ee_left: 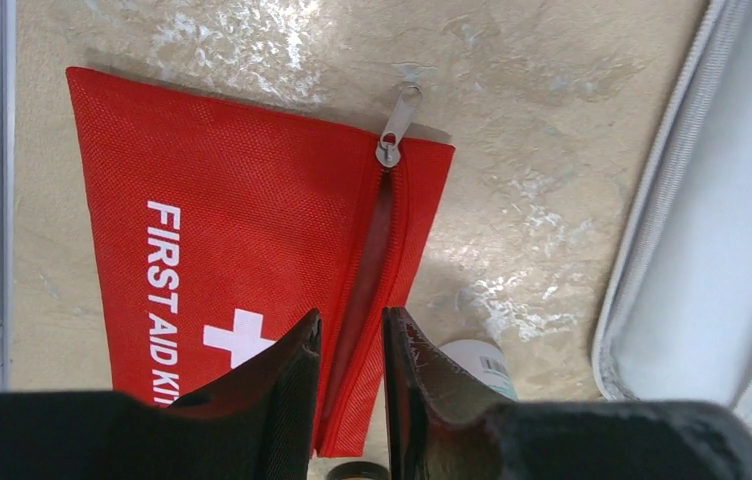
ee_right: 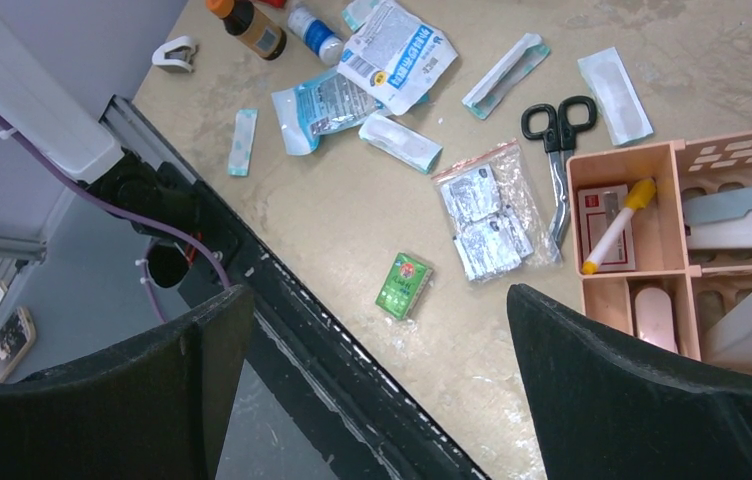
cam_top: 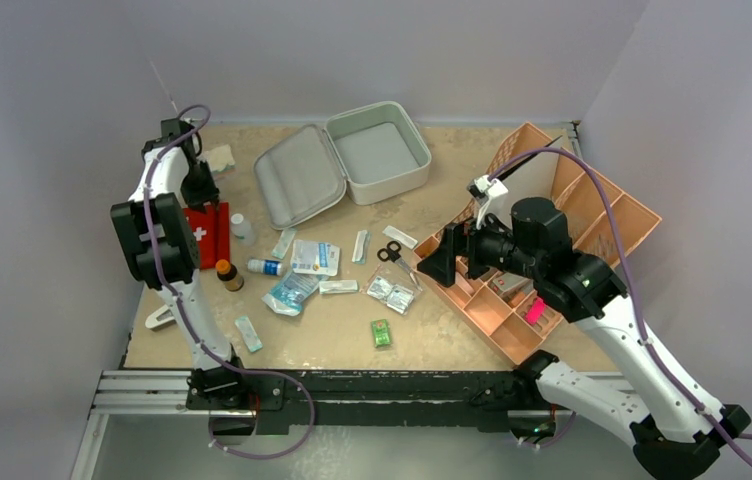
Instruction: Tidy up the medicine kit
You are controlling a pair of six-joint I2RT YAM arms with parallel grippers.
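My left gripper hangs over the red first aid pouch (ee_left: 222, 200), its fingers part open near the pouch's unzipped opening, with a zipper pull (ee_left: 397, 125) at the top. My right gripper stands open above the table beside the orange organizer (cam_top: 487, 315). Supplies lie loose: scissors (ee_right: 561, 150), a plastic bag of packets (ee_right: 487, 220), a green pack (ee_right: 402, 285), a brown bottle (cam_top: 229, 277), a white-blue bottle (ee_right: 314, 35) and several sachets.
A grey case (cam_top: 380, 190) with its lid (cam_top: 297, 175) open stands at the back middle. A white bottle (cam_top: 242, 228) stands beside the pouch. The front middle of the table (cam_top: 332, 340) is fairly clear.
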